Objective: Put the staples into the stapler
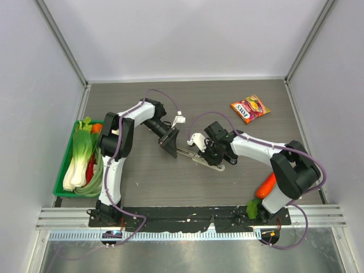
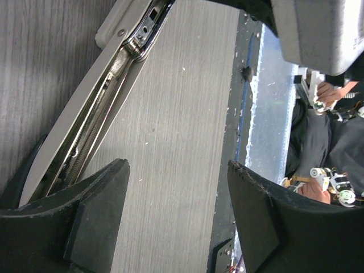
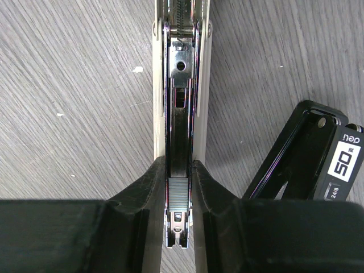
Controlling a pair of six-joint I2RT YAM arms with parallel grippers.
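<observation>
The opened stapler [image 1: 211,165] lies on the table with its long metal parts between my two grippers. In the right wrist view, a short silver strip of staples [image 3: 178,193] sits in the metal magazine [image 3: 181,133], close to its front end. My right gripper has a finger on each side of that strip; a narrow gap shows, but a firm hold on it cannot be made out. My left gripper is open and empty. The raised stapler arm [image 2: 85,122], with a spring inside, runs past its left finger [image 2: 99,199].
A black stapler-like item with a "50" label [image 3: 318,153] lies beside the stapler. A chip bag [image 1: 251,108] is at the back right, a carrot [image 1: 266,185] at the right, and a green vegetable basket [image 1: 61,173] at the left. The front middle table is clear.
</observation>
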